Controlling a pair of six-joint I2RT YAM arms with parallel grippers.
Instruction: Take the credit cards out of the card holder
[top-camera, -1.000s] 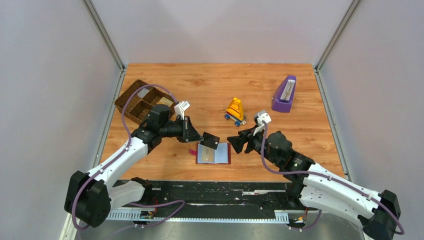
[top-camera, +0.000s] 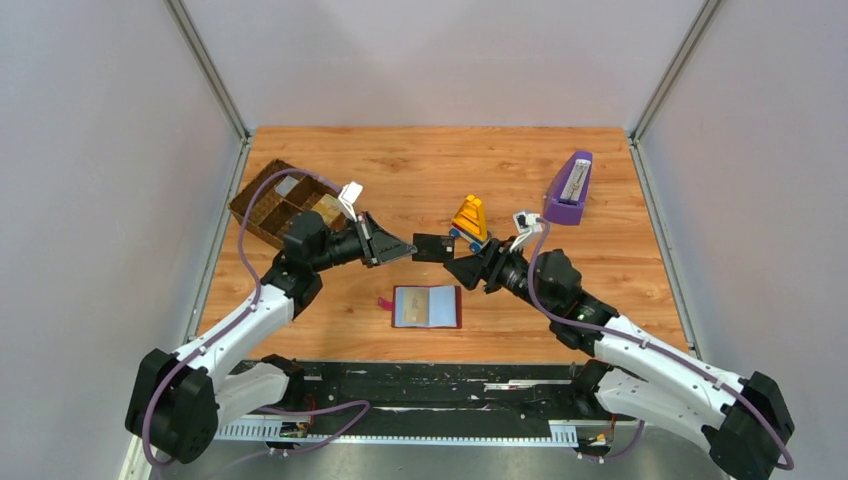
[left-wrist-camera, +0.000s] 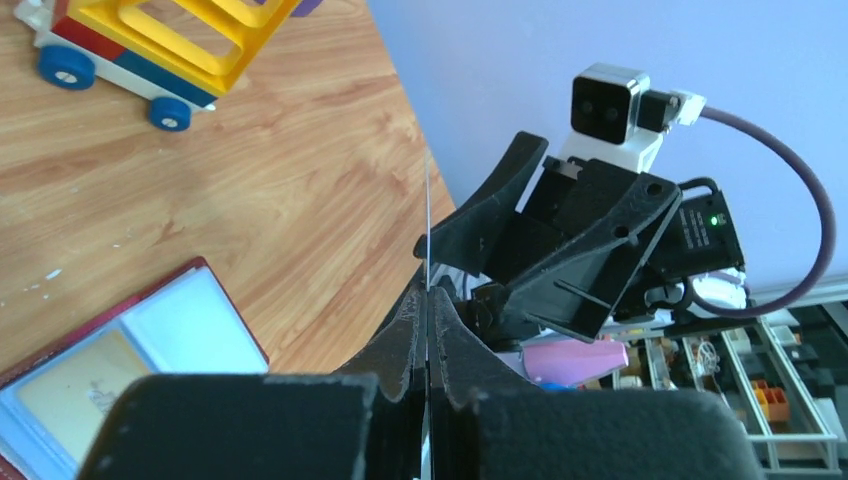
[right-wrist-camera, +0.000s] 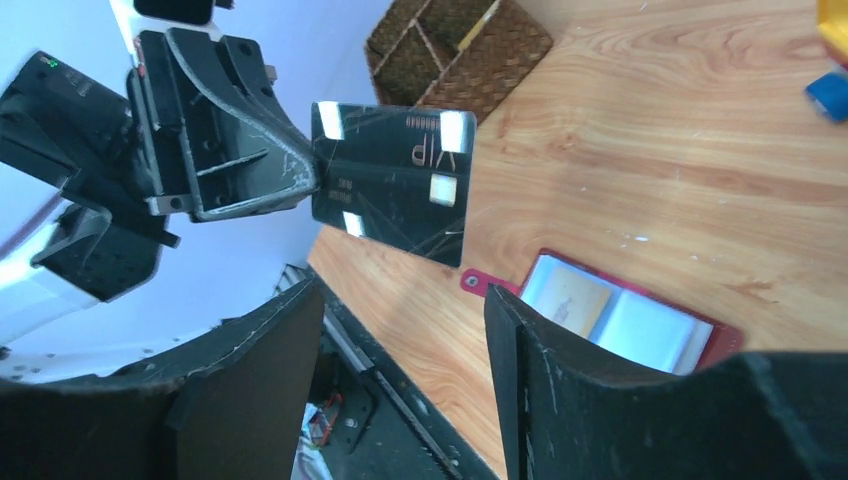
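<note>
A black card (top-camera: 433, 248) hangs above the table, pinched at one edge by my left gripper (top-camera: 411, 249). In the left wrist view the card (left-wrist-camera: 428, 220) is edge-on, a thin line rising from the shut fingertips. Its flat face with bright square reflections shows in the right wrist view, where the card (right-wrist-camera: 395, 180) is held by the left gripper. My right gripper is open, its fingers wide apart with nothing between them; from above it (top-camera: 460, 272) stands close to the card's free end. Below lies the open card holder (top-camera: 427, 307), red-edged, a beige card in its left pocket.
Behind the grippers stands a yellow toy vehicle (top-camera: 470, 222). A brown divided basket (top-camera: 262, 207) is at the back left, partly behind the left arm. At the back right sits a purple box (top-camera: 569, 190). Open wood lies between.
My left gripper has lifted the black card up and away from the holder, turning it level. The right gripper has moved left and back, closer to the card.
</note>
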